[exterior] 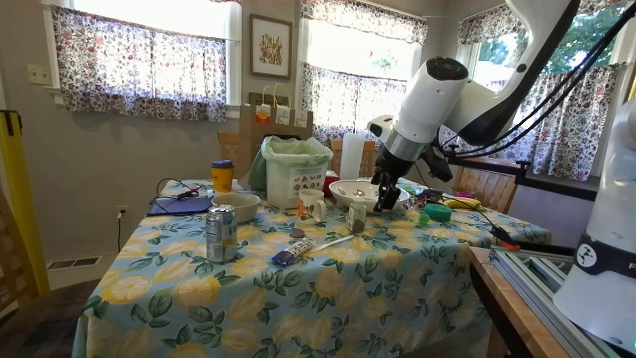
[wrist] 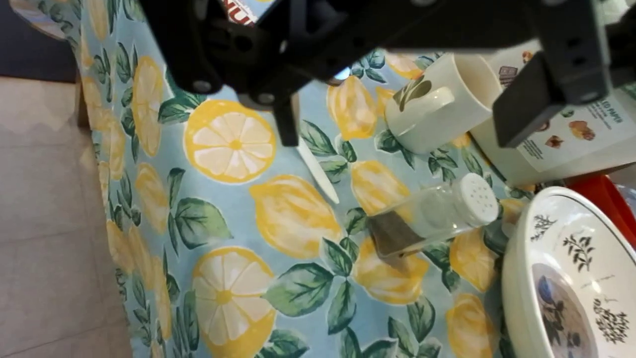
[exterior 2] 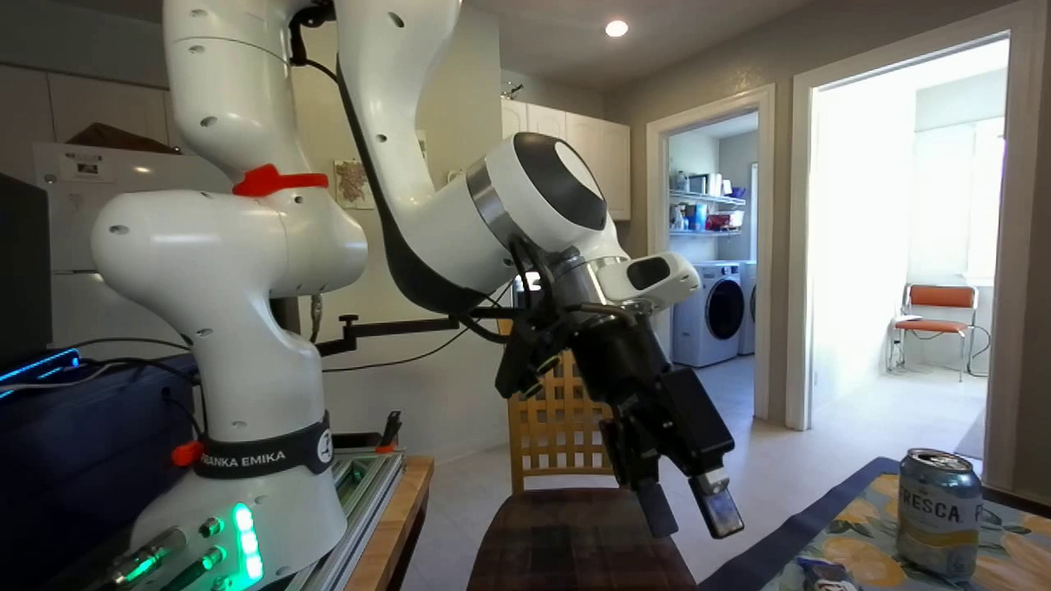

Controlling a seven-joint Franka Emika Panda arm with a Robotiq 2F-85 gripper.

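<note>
My gripper [exterior 2: 690, 514] hangs over the table with its fingers apart and nothing between them. In the wrist view, a glass shaker [wrist: 429, 215] with a white perforated cap and dark contents stands below the fingers [wrist: 519, 113]. Beside it is a white mug [wrist: 426, 113] with a painted design. A thin white stick [wrist: 317, 173] lies on the cloth, partly hidden by a finger. The white patterned bowl [exterior: 352, 203] is behind the shaker in exterior view 1, partly covered by the gripper. A wrapped bar [exterior: 293, 252] lies nearer the front edge.
A silver can [exterior: 221, 235] and a pale bowl [exterior: 243, 207] occupy the left side. The tall lined bin [exterior: 290, 185] rises behind the mug. A green round object [exterior: 438, 212] and bananas [exterior: 463, 203] lie to the right. The tablecloth's front right [exterior: 411, 238] is clear.
</note>
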